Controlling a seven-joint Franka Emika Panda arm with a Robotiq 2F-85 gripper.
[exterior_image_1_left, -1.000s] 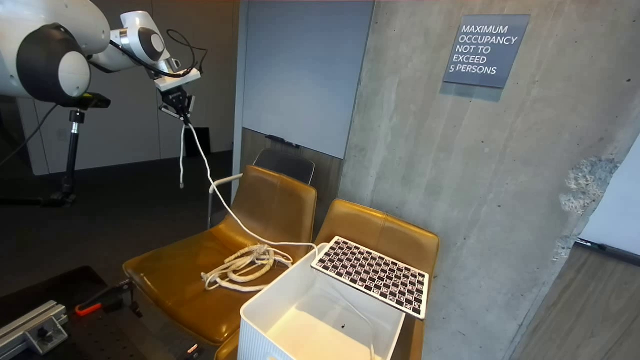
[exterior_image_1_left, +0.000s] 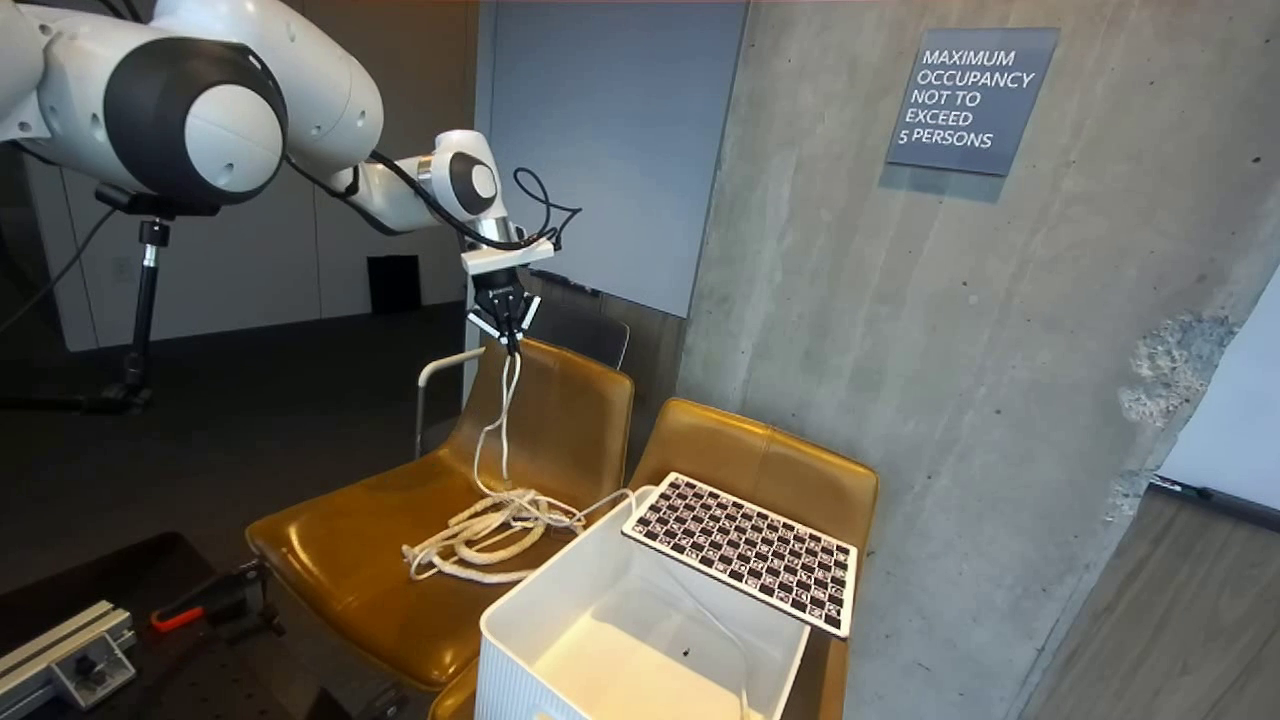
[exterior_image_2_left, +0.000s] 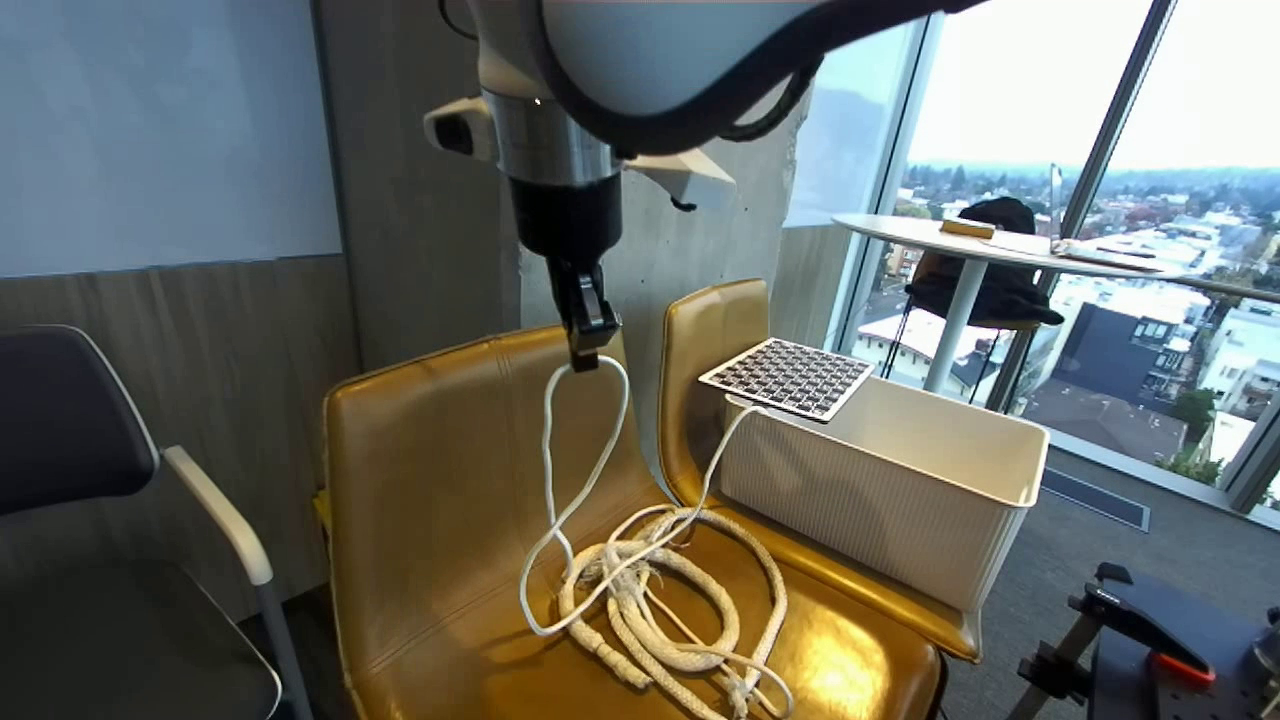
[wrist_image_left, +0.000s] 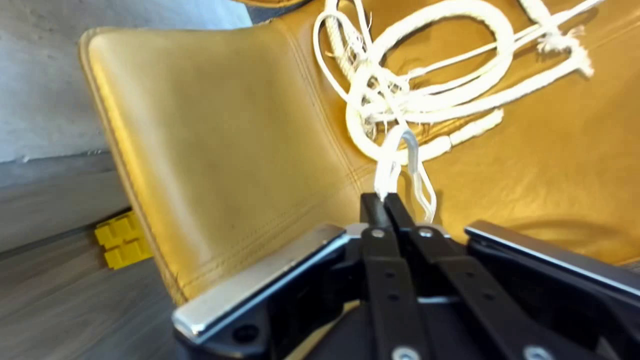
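My gripper (exterior_image_1_left: 512, 344) hangs above the left tan chair, its fingers shut on a thin white cord (exterior_image_2_left: 613, 444). In the wrist view the cord (wrist_image_left: 384, 175) comes out from between the black fingertips. One end dangles down while the other side loops low and runs up over the rim of the white bin (exterior_image_1_left: 501, 619). Below the gripper, a tangled coil of thick cream rope (exterior_image_2_left: 726, 600) lies on the seat of the left chair (exterior_image_2_left: 480, 480). Inside the bin, a thin stretch of the cord (exterior_image_1_left: 717, 624) shows against the wall.
A black-and-white patterned board (exterior_image_1_left: 750, 546) rests across the bin's back corner, on the second tan chair (exterior_image_1_left: 768, 446). A dark chair (exterior_image_2_left: 72, 516) with a pale armrest stands to the left in the second exterior view. A clamp (exterior_image_1_left: 210, 604) lies at the lower left.
My gripper has moved right and down, from the dark floor side to over the left chair. The cord, stretched toward the bin before, now hangs slack with its lower part at the rope coil.
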